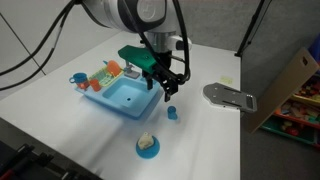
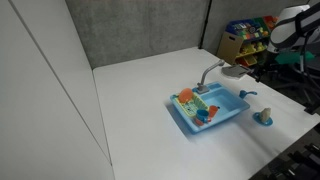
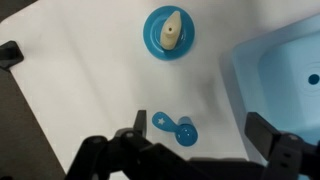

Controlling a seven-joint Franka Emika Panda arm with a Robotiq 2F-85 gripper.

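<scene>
My gripper is open above the table, close to the right side of the blue toy sink. In the wrist view its fingers stand wide apart, with a small blue cup or scoop with a star-tipped handle lying between and beyond them. That blue piece rests on the white table, apart from the fingers. A blue plate carries a pale, elongated food-like piece. The light-blue sink has an empty basin with a drain, and toy dishes crowd its other end.
A grey metal tray lies on the right of the table. Colourful bins stand past the table's edge. The front left of the table is clear.
</scene>
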